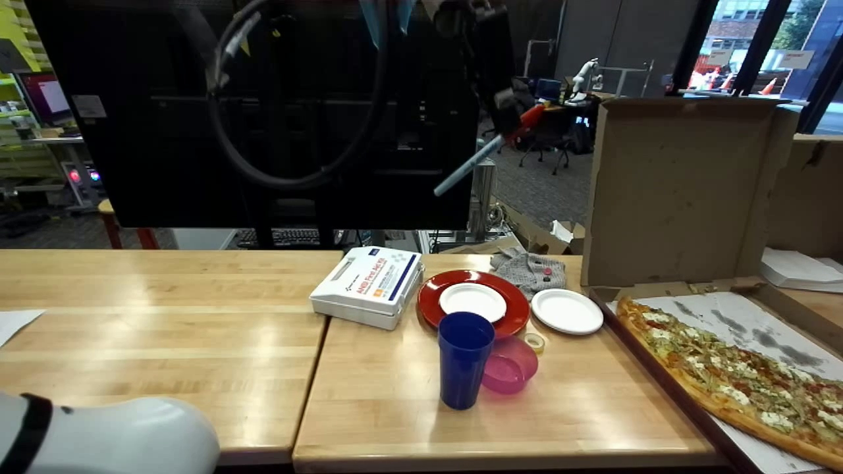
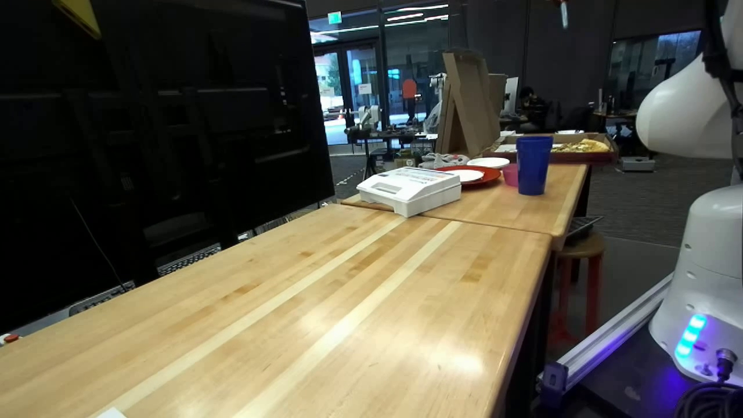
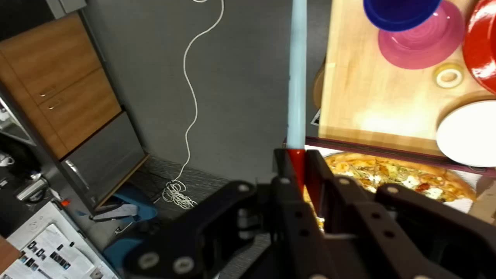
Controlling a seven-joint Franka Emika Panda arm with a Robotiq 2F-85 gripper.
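Observation:
A thin pale-blue stick with a red end is pinched at its red part by my gripper, which is shut on it in the wrist view. In exterior view 1 the stick slants down to the left, high above the table, with the dark gripper at its upper end. Only the stick's pale lower part shows clearly at the top edge of exterior view 2. Below stand a blue cup and a pink bowl, apart from the stick.
A red plate bears a small white plate; another white plate and a tape roll lie nearby. A first aid kit sits left, an open pizza box right. The left table is mostly bare.

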